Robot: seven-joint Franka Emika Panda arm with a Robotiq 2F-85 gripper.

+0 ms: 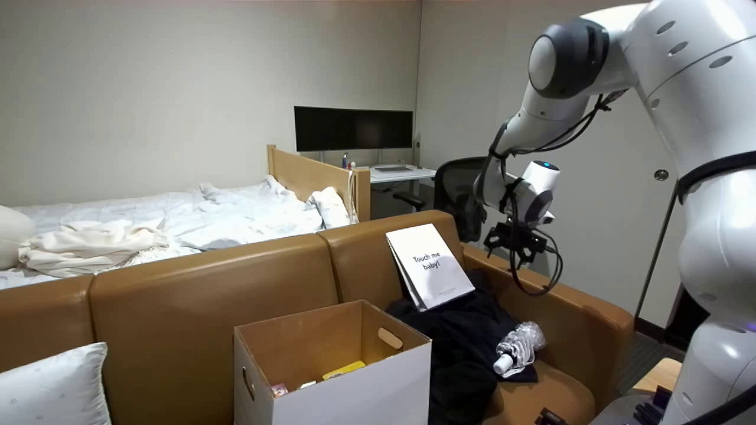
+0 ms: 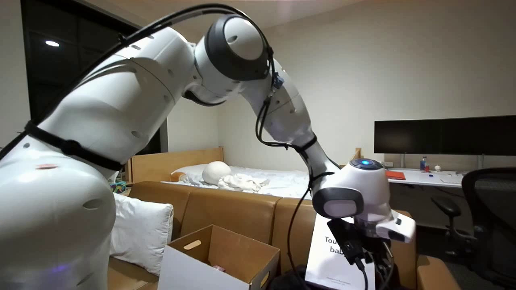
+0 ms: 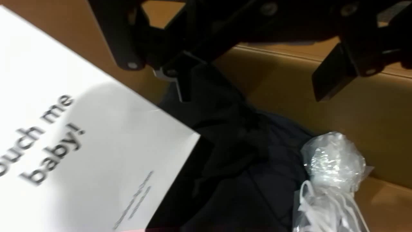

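My gripper is open, its two dark fingers spread wide with nothing between them. In exterior view 1 the gripper hangs above the sofa's right armrest, right of a white booklet reading "Touch me baby!". That booklet leans on the sofa back; in the wrist view the booklet fills the lower left. Under it spreads dark cloth. A white folded umbrella in clear plastic lies on the cloth near the armrest; the wrist view shows the umbrella's plastic at lower right. Exterior view 2 hides the fingertips.
An open cardboard box with a yellow item and other small things stands left of the cloth. A white pillow rests at the far left. The armrest rises close below my gripper.
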